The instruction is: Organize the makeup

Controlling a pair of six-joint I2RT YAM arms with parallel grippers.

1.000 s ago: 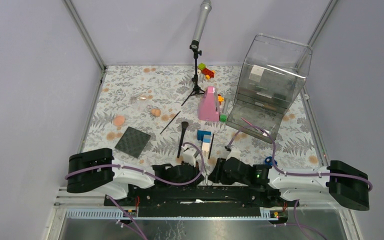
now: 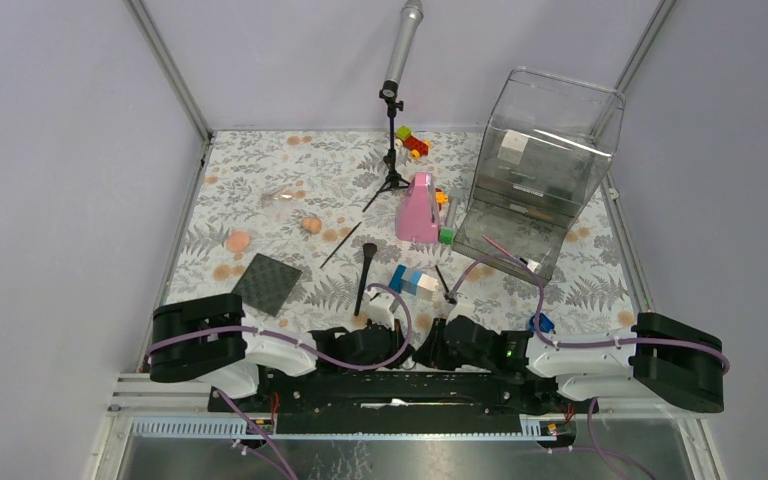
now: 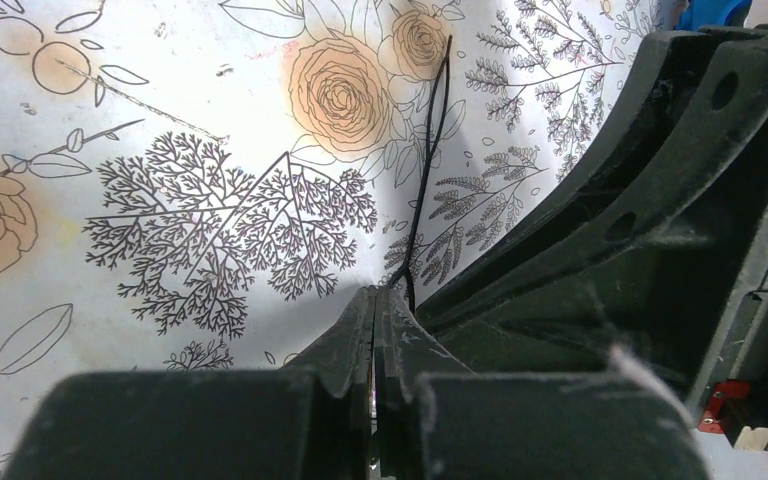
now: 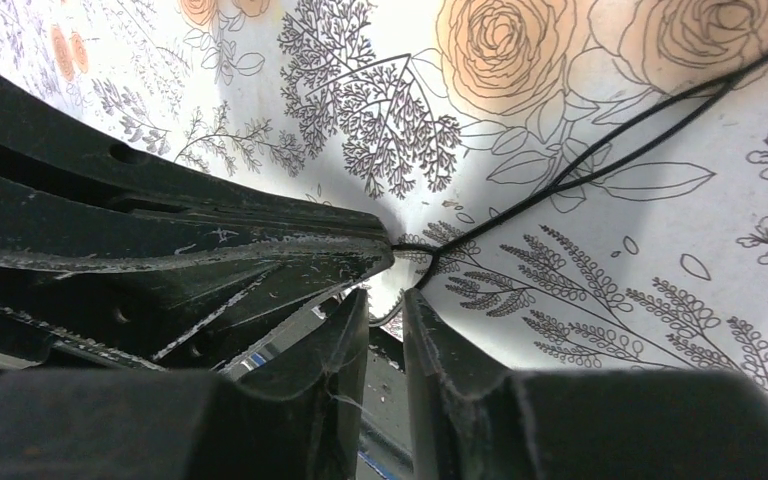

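Both grippers are close together at the front centre of the table. In the left wrist view a thin dark cord (image 3: 422, 180) lies on the floral table and runs to the tips of my left gripper, which is shut. In the right wrist view the same cord runs to my right gripper, whose narrow fingertips have a small gap; what is between them is unclear. A black makeup brush (image 2: 366, 265) lies behind the left arm, a thin pencil (image 2: 340, 245) further back. The clear organizer (image 2: 585, 160) stands at back right, with a pink pencil inside.
A pink object (image 2: 417, 215), a tripod (image 2: 391, 160) and small toys stand at the back centre. Blue blocks (image 2: 405, 280) lie behind the grippers. A dark mat (image 2: 265, 283) lies on the left, with clear table around it.
The blue blocks and the dark stick beside them have shifted and turned since about a second ago. The right arm moved slightly left from one second ago.
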